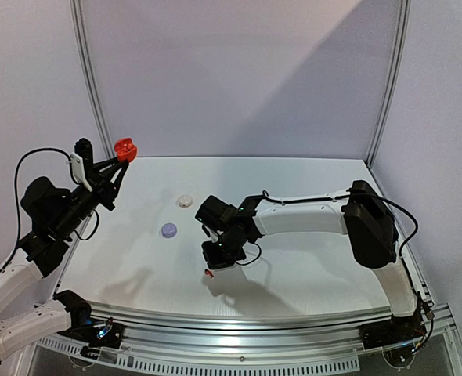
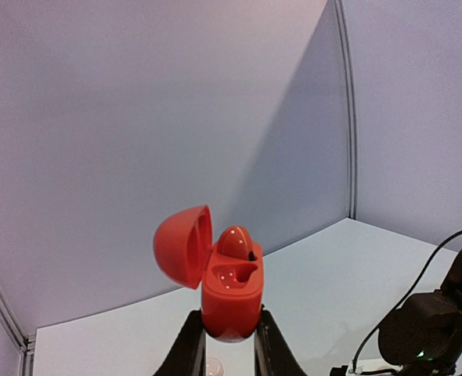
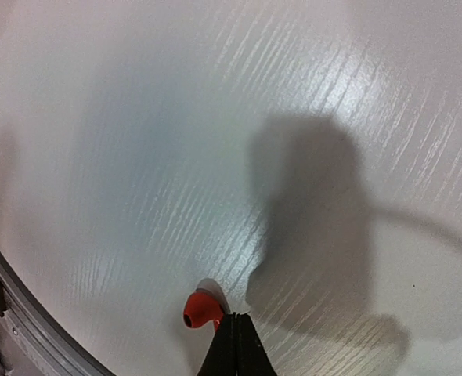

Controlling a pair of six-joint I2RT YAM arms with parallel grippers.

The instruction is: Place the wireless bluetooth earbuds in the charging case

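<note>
Held up off the table at the far left is the red charging case (image 1: 124, 150), its lid open. My left gripper is shut on the case's lower end. In the left wrist view one red earbud (image 2: 236, 242) sits in the case, and the slot beside it is empty. A second red earbud (image 3: 202, 309) lies on the white table in the right wrist view. Just right of it, my right gripper is shut with its fingertips together and nothing between them. The earbud's stem is partly hidden behind the fingers.
A purple disc (image 1: 168, 229) and a pale pink disc (image 1: 185, 200) lie left of the right arm. Along the front runs a metal rail (image 1: 231, 333), close to the loose earbud. Most of the table's right side is clear beneath the arm.
</note>
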